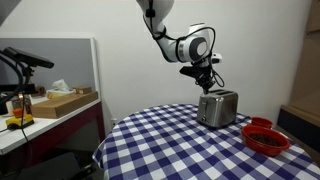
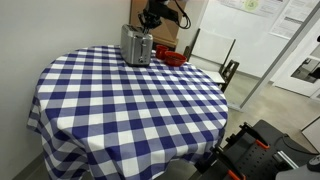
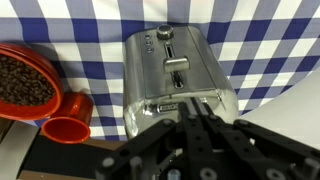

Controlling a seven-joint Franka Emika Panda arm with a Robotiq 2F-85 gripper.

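A silver toaster (image 1: 217, 109) stands on the blue-checked tablecloth, seen also in exterior view 2 as a silver toaster (image 2: 137, 46). From above, the wrist view shows the toaster's end face (image 3: 180, 80) with its lever (image 3: 179, 64) and a round knob (image 3: 165, 33). My gripper (image 1: 206, 89) is close over the toaster's top, near the lever end. Its dark fingertips (image 3: 206, 111) are together, and nothing shows between them. Whether they touch the toaster cannot be told. The inside of its slots is mostly hidden.
Beside the toaster sit a red bowl (image 1: 264, 138) of dark beans and a red cup (image 3: 68, 118). The checked tablecloth (image 2: 130, 105) is clear in front. A side table (image 1: 52, 112) holding boxes stands at the left.
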